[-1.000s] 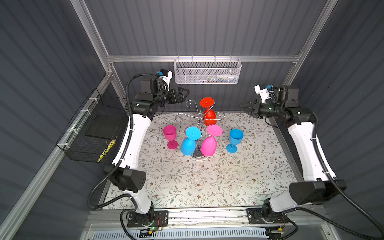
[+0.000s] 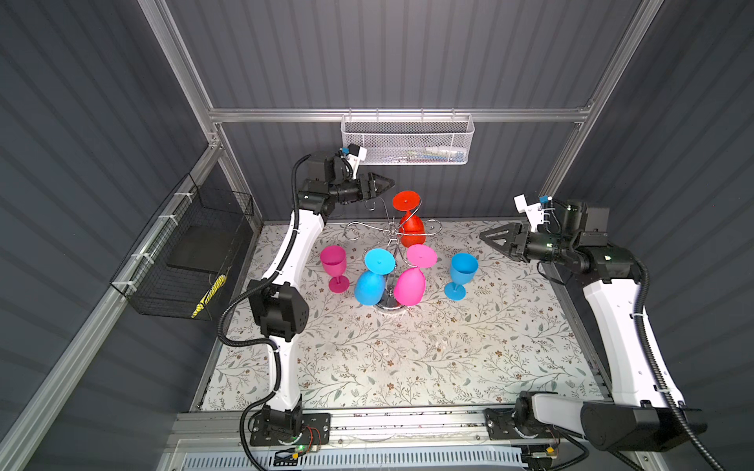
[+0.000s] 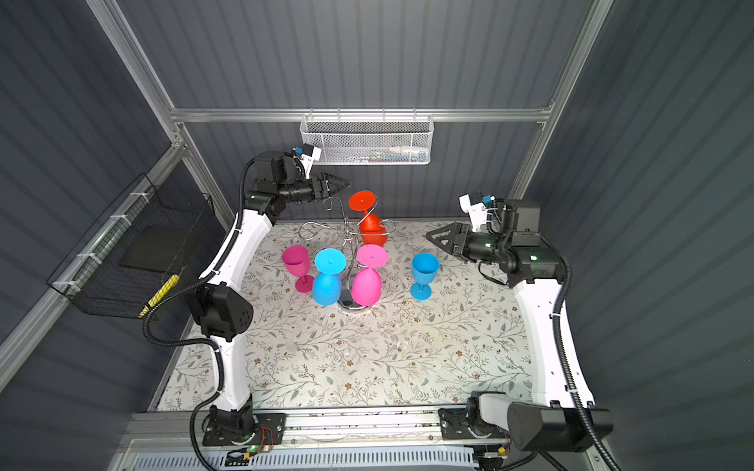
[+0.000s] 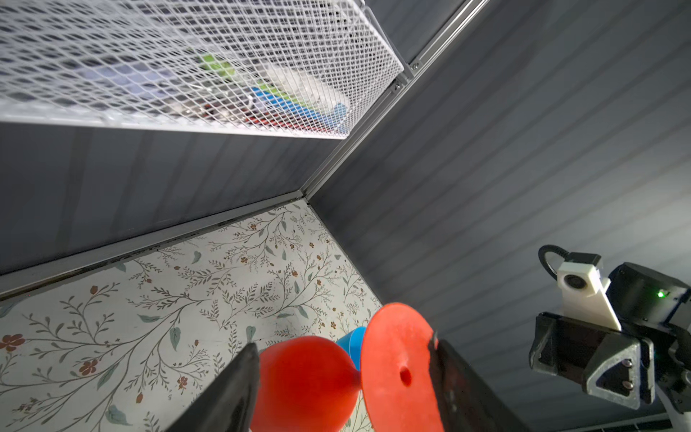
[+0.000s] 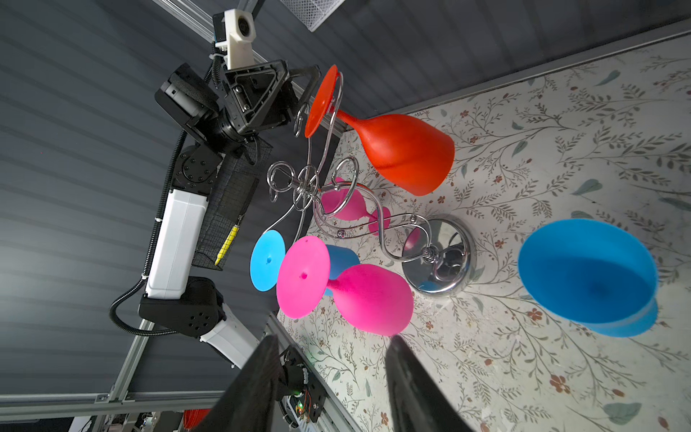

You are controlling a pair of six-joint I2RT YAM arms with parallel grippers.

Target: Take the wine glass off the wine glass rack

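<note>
A chrome rack holds upside-down glasses: red at the back, blue and pink in front. My left gripper is part open, just left of and above the red glass's foot, which shows between the blurred fingers in the left wrist view; I see no contact for certain. My right gripper stands open at the right, above and beside the upright blue goblet, with nothing between its fingers.
An upright magenta goblet stands left of the rack. A white mesh basket hangs on the back wall above the rack. A black wire basket is on the left wall. The table's front and right are otherwise clear.
My left gripper has moved right toward the red glass's foot. My right arm went down and right. The glasses have not moved.
</note>
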